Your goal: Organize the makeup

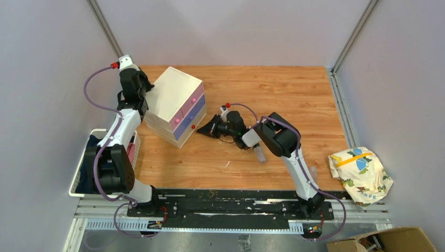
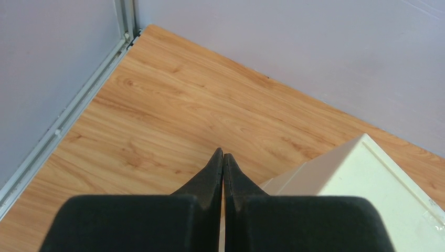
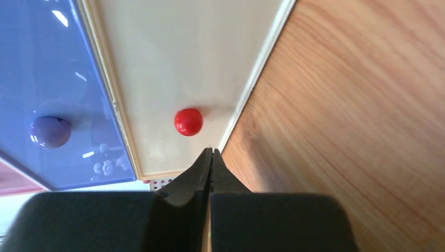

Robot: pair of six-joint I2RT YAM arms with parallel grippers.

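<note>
A cream box of drawers (image 1: 171, 93) stands at the left of the table, its front turned right. Pink drawers are on top, a blue drawer (image 3: 47, 79) in the middle, and a cream bottom drawer (image 3: 183, 58) with a red knob (image 3: 189, 122), all closed. My right gripper is shut with nothing between its fingers. The red knob lies outside them, ahead and slightly left in the right wrist view. My left gripper is also shut and empty, at the box's rear left edge.
A clear bottle (image 1: 260, 153) lies under the right arm, and a small white sliver (image 1: 228, 163) is nearby. The white basket (image 1: 76, 181) sits below the left arm. A patterned pouch (image 1: 362, 176) rests off the right edge. The back right of the table is bare.
</note>
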